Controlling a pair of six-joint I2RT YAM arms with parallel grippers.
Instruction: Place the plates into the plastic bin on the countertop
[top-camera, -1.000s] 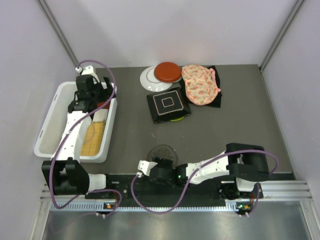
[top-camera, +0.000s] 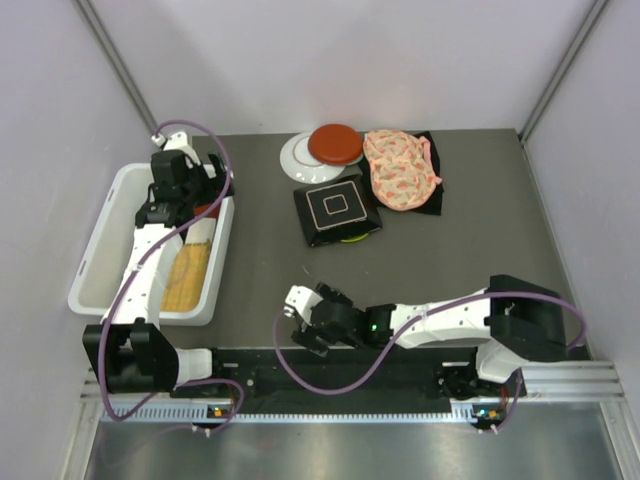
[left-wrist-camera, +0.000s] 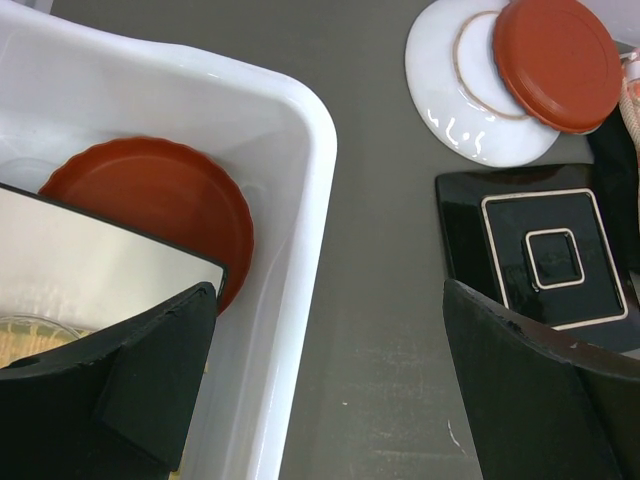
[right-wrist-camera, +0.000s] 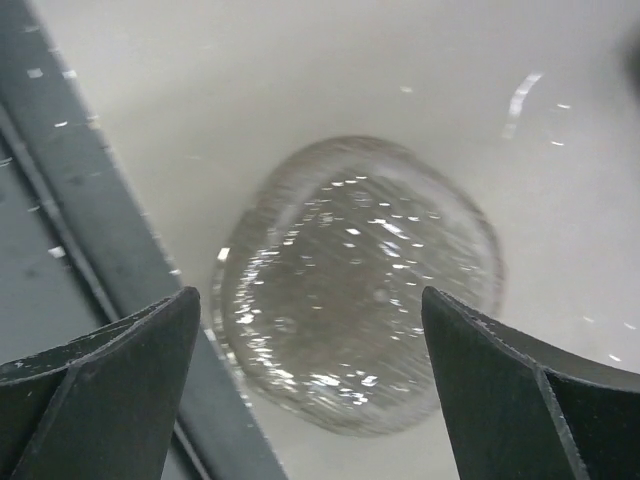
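Note:
A clear glass plate (right-wrist-camera: 355, 300) lies on the counter near its front edge, between the open fingers of my right gripper, which hangs over it (top-camera: 305, 325). My left gripper is open above the right rim of the white plastic bin (left-wrist-camera: 300, 220), holding nothing. Inside the bin are a red plate (left-wrist-camera: 165, 200), a white flat item (left-wrist-camera: 90, 260) and a yellowish piece (top-camera: 183, 280). At the back of the counter lie white plates (top-camera: 300, 170), a red plate (top-camera: 335, 142) and black square plates (top-camera: 320, 220), with some green showing beneath.
A pink patterned cloth item (top-camera: 400, 168) lies on black at the back right, beside the plates. The middle and right of the counter (top-camera: 480, 220) are largely clear. Walls bound the sides and back.
My right gripper and arm have moved up and right from the front edge, now covering the glass plate in the top view. The left arm has not moved.

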